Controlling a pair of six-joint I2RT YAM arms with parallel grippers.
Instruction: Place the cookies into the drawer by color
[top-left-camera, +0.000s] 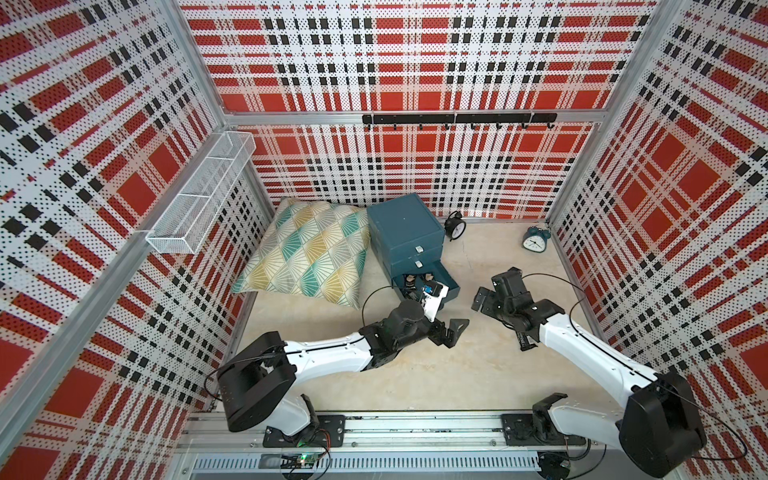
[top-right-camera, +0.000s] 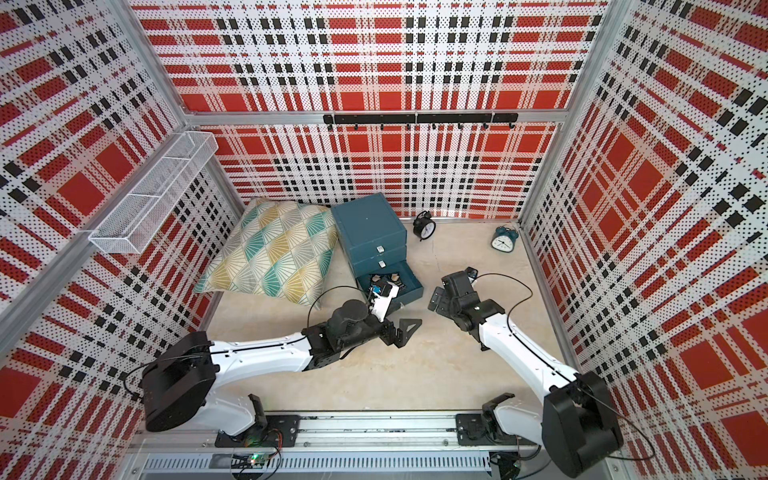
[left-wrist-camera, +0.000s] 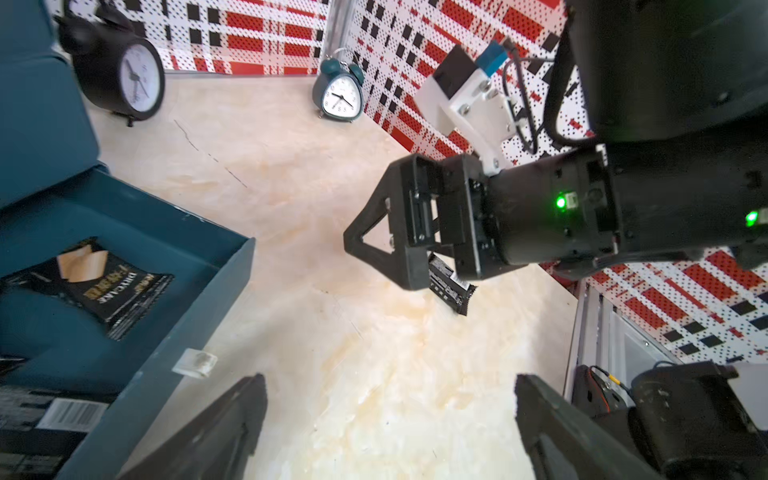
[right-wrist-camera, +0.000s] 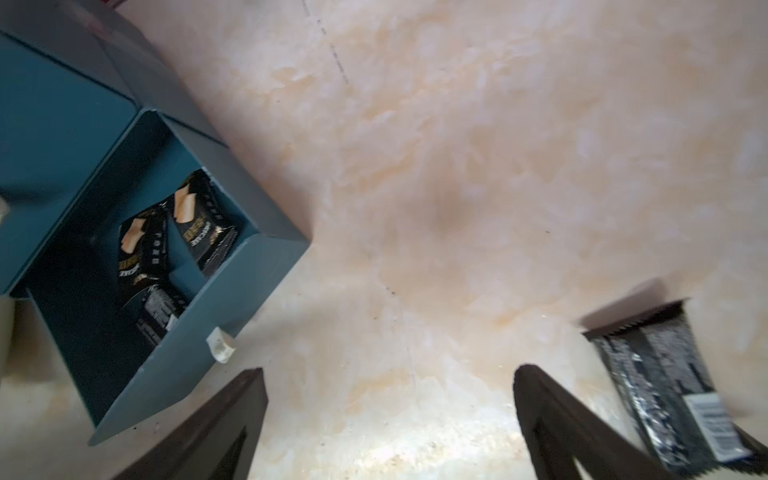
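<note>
A blue-green drawer cabinet (top-left-camera: 406, 228) stands at the back with its lowest drawer (right-wrist-camera: 264, 276) pulled out. Several black cookie packets (right-wrist-camera: 204, 224) lie inside that drawer. One more black packet (right-wrist-camera: 672, 392) rests on the table, to the right of the right gripper's fingers. In front of the drawer, my left gripper (top-left-camera: 452, 329) is open and empty above the table. My right gripper (top-left-camera: 480, 308) hangs open between the drawer and the loose packet, nothing between its fingers. In the left wrist view the loose packet is partly hidden behind the right gripper.
A patterned pillow (top-left-camera: 312, 248) lies left of the cabinet. A black alarm clock (top-left-camera: 455, 225) and a teal one (top-left-camera: 535, 239) stand at the back. A white wire basket (top-left-camera: 204, 192) hangs on the left wall. The front of the table is clear.
</note>
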